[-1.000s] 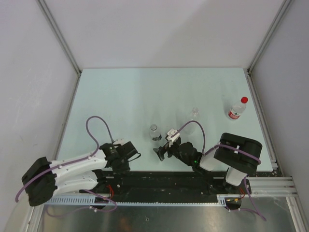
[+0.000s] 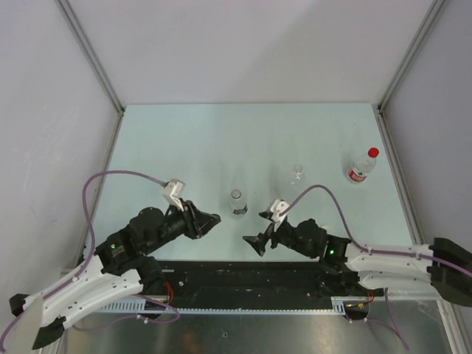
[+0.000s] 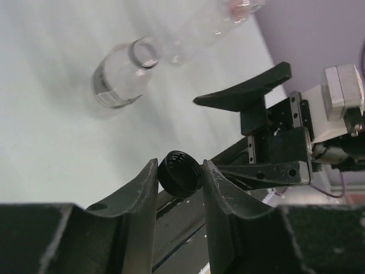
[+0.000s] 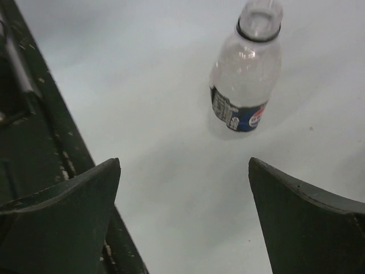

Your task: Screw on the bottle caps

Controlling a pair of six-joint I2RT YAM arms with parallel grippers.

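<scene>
An uncapped bottle with a dark label (image 2: 238,201) (image 3: 121,77) (image 4: 242,80) stands upright between the grippers. In the left wrist view, a black cap (image 3: 180,174) is pinched between the fingertips of my left gripper (image 2: 203,221), left of and slightly nearer than that bottle in the top view. My right gripper (image 2: 262,232) is open and empty, right of the bottle on the near side. A second clear bottle without a visible cap (image 2: 297,174) stands farther back to the right.
A red-capped bottle (image 2: 363,166) stands at the table's right side. The back and left of the white table (image 2: 184,140) are clear. A dark strip runs along the front edge.
My left gripper has risen and moved rightward, toward the middle bottle. My right gripper has shifted a little to the right, with its arm drawn outward. The bottles have not moved.
</scene>
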